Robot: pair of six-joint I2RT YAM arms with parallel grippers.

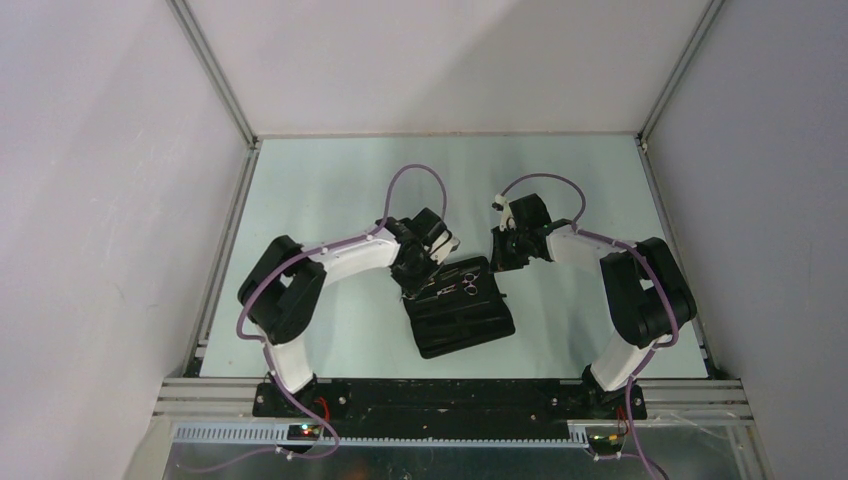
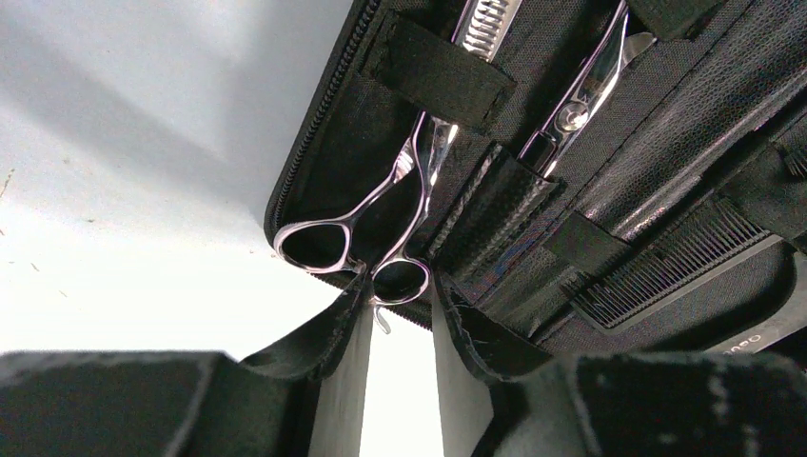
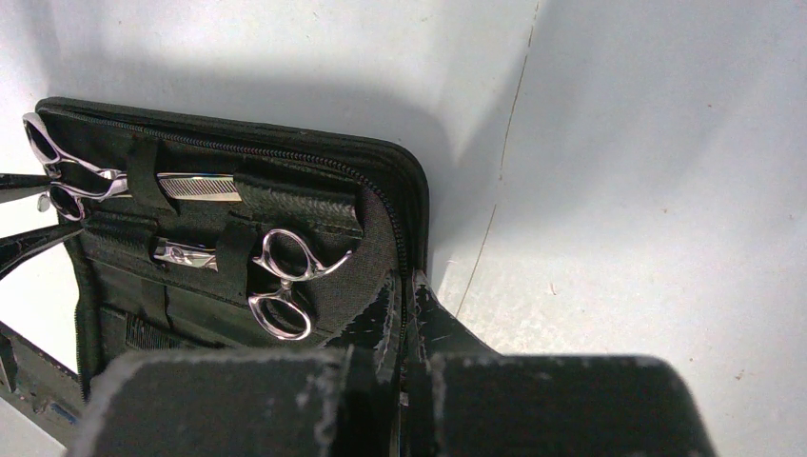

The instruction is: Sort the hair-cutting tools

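Note:
An open black zip case lies on the table, holding scissors, combs and other tools in straps. My left gripper is open over the case's corner, its fingers at the ring handle of the thinning scissors, which sit under a strap. A second pair of scissors is tucked in the loops beside them. A comb lies in the other section. My right gripper is shut at the case's zipped edge on the other side; whether fabric is between its fingertips I cannot tell.
The white table is clear around the case, mostly toward the back and at both sides. Walls bound it at left, right and back.

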